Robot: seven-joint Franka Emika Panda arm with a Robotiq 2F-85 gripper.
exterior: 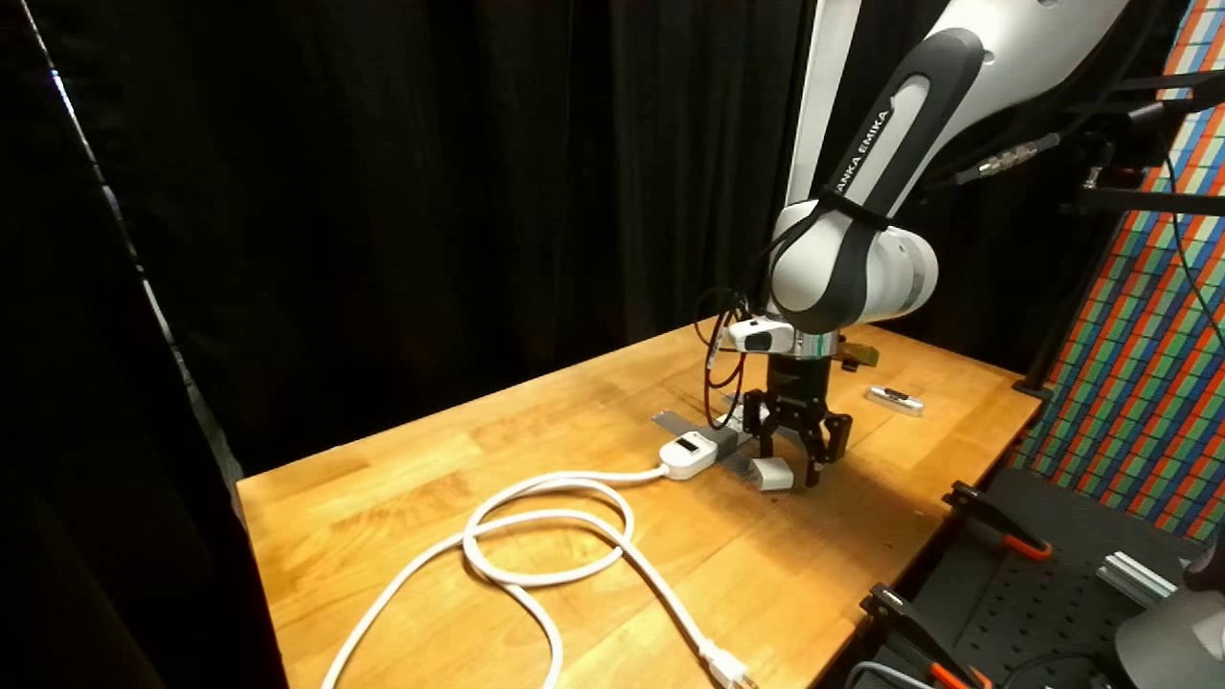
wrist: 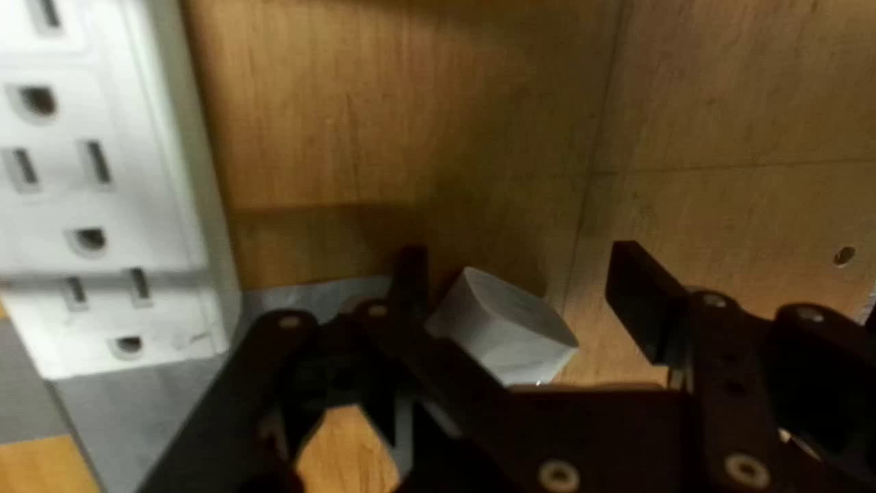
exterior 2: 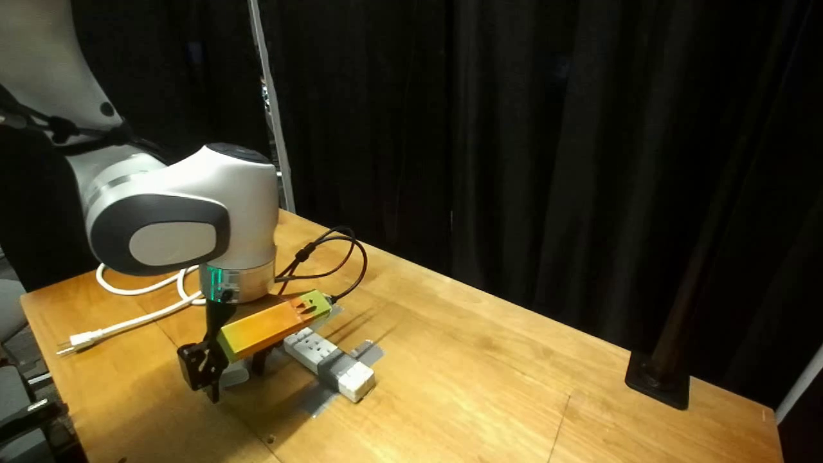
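A small white block (exterior: 771, 473), perhaps a power adapter, lies on the table beside the power strip. My gripper (exterior: 790, 461) points down over it, with its fingers part open. In the wrist view the block (wrist: 509, 333) is between my two fingers, close to or against the left one, with a clear gap to the right one. Its lower part is hidden behind the gripper. The white power strip (wrist: 123, 189), with several outlets, runs along the left of that view. In exterior view 2 the block (exterior 2: 233, 375) shows partly behind the gripper.
Grey tape (exterior 2: 337, 367) holds the power strip to the table. Its white cord (exterior: 551, 580) lies looped at the front left, ending in a plug (exterior: 724, 664). A small white object (exterior: 896, 400) lies at the back right. Clamps (exterior: 996, 519) grip the table's right edge.
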